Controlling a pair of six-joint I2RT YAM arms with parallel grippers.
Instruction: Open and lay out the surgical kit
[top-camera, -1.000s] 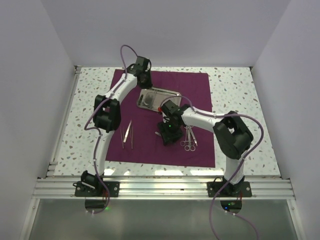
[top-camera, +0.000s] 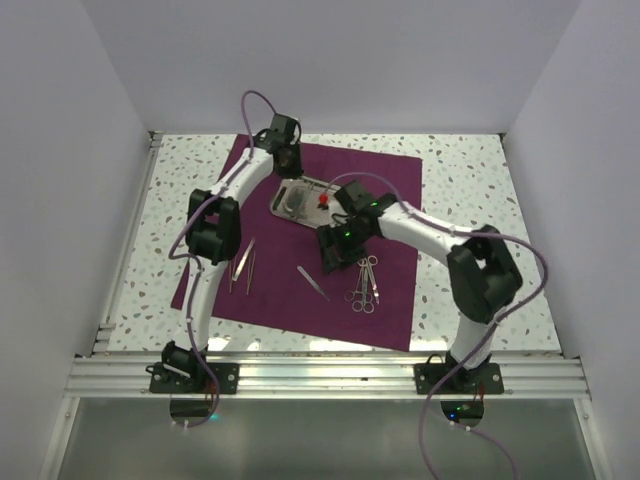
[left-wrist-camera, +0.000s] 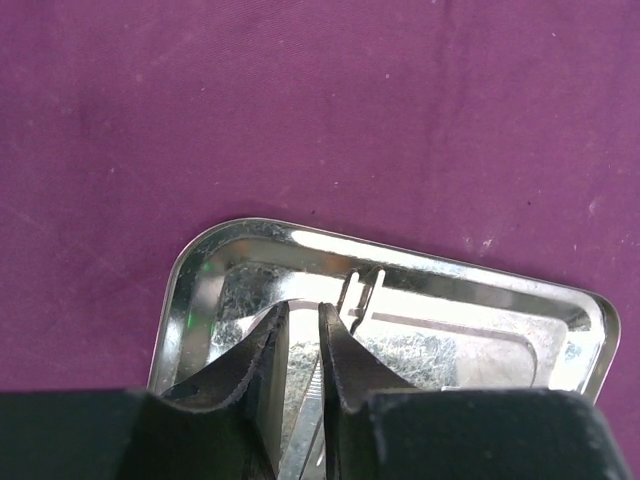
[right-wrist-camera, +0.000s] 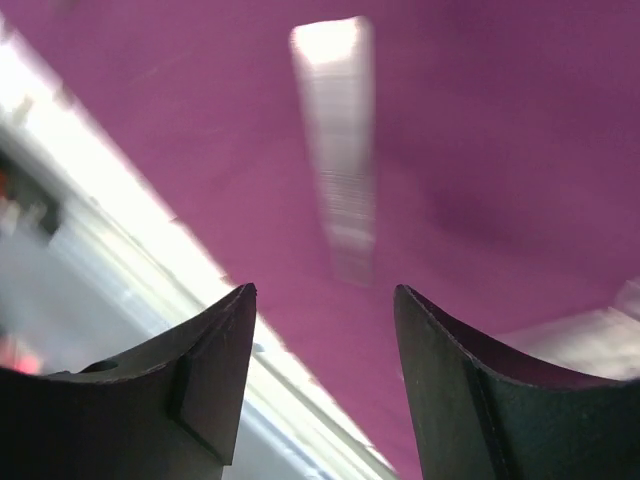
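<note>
My left gripper hovers over the far edge of the metal tray (left-wrist-camera: 440, 262) in the left wrist view, open by a narrow gap with no object in it. A pair of metal tweezers (left-wrist-camera: 352, 300) lies in that tray below the fingers. In the right wrist view my right gripper is open and empty above the purple cloth (right-wrist-camera: 200, 130). Ahead of its fingertips a pale, slim handle (right-wrist-camera: 342, 130) is blurred. From the top, a scalpel-like tool (top-camera: 313, 283) lies alone on the cloth, just left of the right gripper (top-camera: 335, 262).
Slim instruments (top-camera: 243, 258) lie side by side left on the cloth. Right of centre are scissor-handled tools (top-camera: 362, 290) and another slim tool (top-camera: 374, 280). The cloth's front strip and right-hand part are clear.
The cloth's front part and the instruments on it have shifted left over the last second. Since then my right gripper has moved toward the far side of the table, uncovering the lone tool. My left arm stays put.
</note>
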